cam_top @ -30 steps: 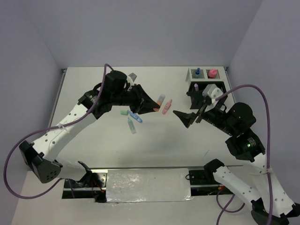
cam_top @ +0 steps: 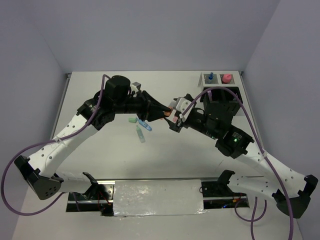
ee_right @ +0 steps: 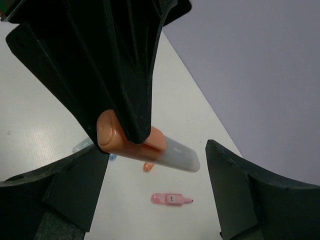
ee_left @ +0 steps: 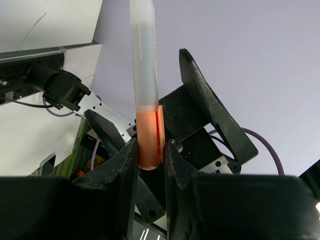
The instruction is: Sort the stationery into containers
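Note:
My left gripper is shut on an orange-capped marker [ee_left: 146, 75] with a pale translucent barrel, held above the table. My right gripper has its fingers apart on either side of that marker [ee_right: 177, 155], close around it. On the table lie a pink marker [ee_right: 167, 198], a blue one [cam_top: 145, 124], a pale green one [cam_top: 140, 134] and a small green piece [cam_top: 132, 120].
At the back right of the table stands a white divided container [cam_top: 202, 80] holding a blue and a pink item, with a dark container [cam_top: 235, 95] in front, partly hidden by the right arm.
My right gripper has moved left from near the containers to meet the marker in my left gripper. The left arm has shifted only slightly.

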